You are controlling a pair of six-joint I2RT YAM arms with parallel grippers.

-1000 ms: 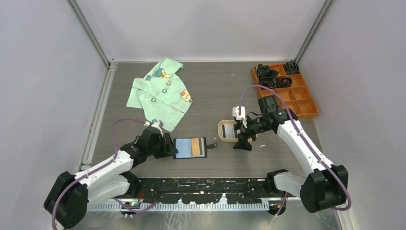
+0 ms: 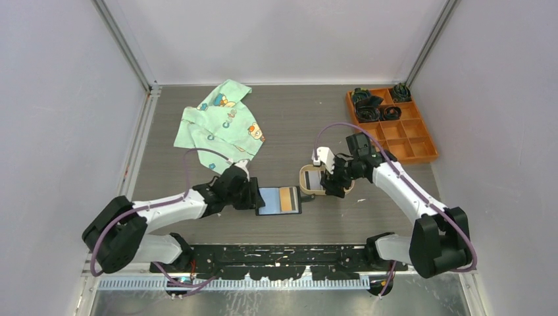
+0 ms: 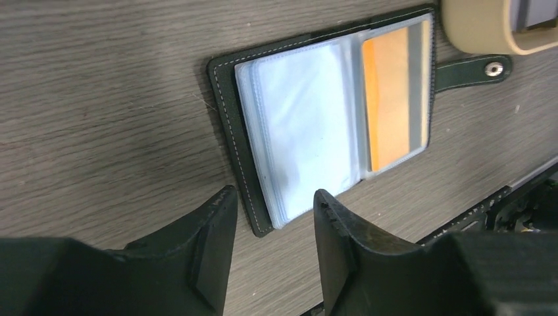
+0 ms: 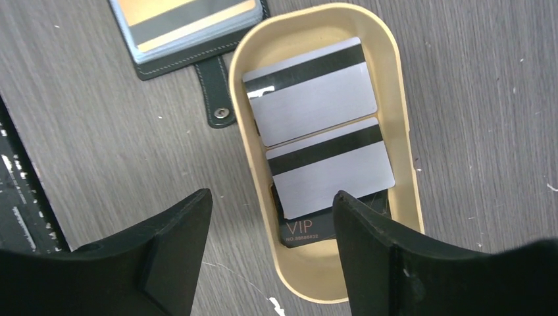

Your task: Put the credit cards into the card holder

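Note:
The open card holder point(image 3: 306, 125) lies on the table with clear sleeves and an orange card point(image 3: 388, 99), its snap strap pointing toward a cream tray point(image 4: 388, 52). In the right wrist view the tray holds several cards, two silver striped point(image 4: 316, 105) and a black VIP card point(image 4: 303, 230). My left gripper is open at the holder's left edge, nothing visible between its fingers. My right gripper hangs open over the tray, nothing visible between its fingers.
A green patterned cloth point(image 2: 217, 125) lies at the back left. An orange compartment box point(image 2: 411, 145) with dark rolled items stands at the back right. The middle back of the table is clear.
My left gripper has moved right, and the card holder now lies further right, closer to the tray. My right gripper has shifted slightly left over the tray.

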